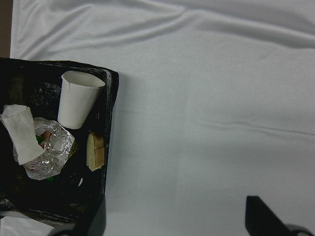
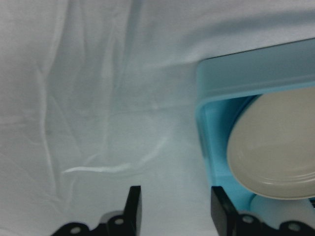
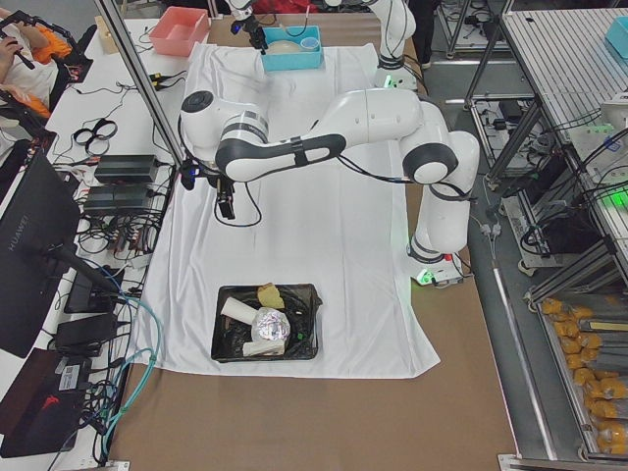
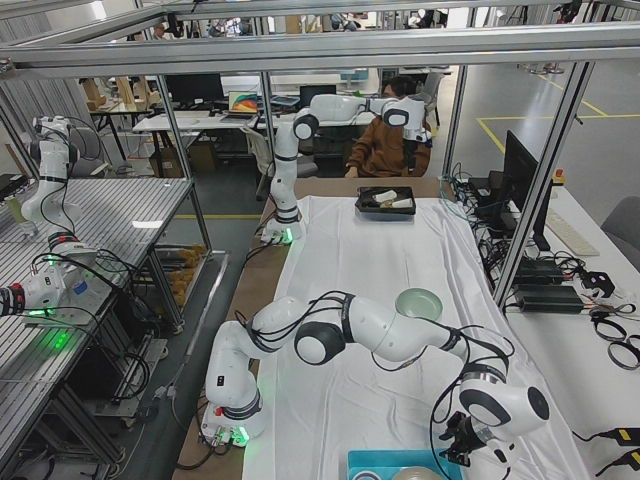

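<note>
A black tray (image 1: 74, 191) on the white cloth holds a paper cup (image 1: 78, 101), crumpled foil (image 1: 54, 157), a white paper piece (image 1: 22, 135) and a bread piece (image 1: 95, 151). My left gripper hangs open over the cloth beside it, nothing between its fingers. At the far end, a blue bin (image 2: 256, 64) holds a cream plate (image 2: 273, 142) and a cup. My right gripper is open over the cloth at the bin's edge, empty. A green dish (image 4: 418, 303) shows in the camera right view.
A pink bin (image 3: 179, 29) stands on the side table among cables, electronics and a monitor (image 3: 34, 255). An upright metal post runs along that side. The middle of the cloth is mostly clear.
</note>
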